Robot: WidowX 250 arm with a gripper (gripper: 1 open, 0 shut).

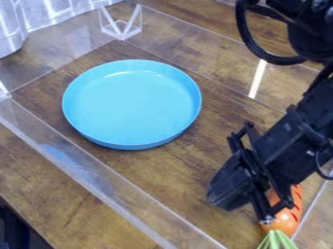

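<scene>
The black gripper [247, 185] is low over the wooden table at the right, angled down, its fingertips beside an orange carrot toy [289, 212] with pale green leaves [276, 240] at the bottom edge. The gripper looks shut, with nothing seen between its fingers; part of the carrot is hidden behind it. A round blue plate [131, 103] lies on the table at the upper left of the gripper.
Clear plastic walls [92, 183] border the wooden surface. A white cloth [23, 19] is at the top left. The wood between plate and gripper is bare.
</scene>
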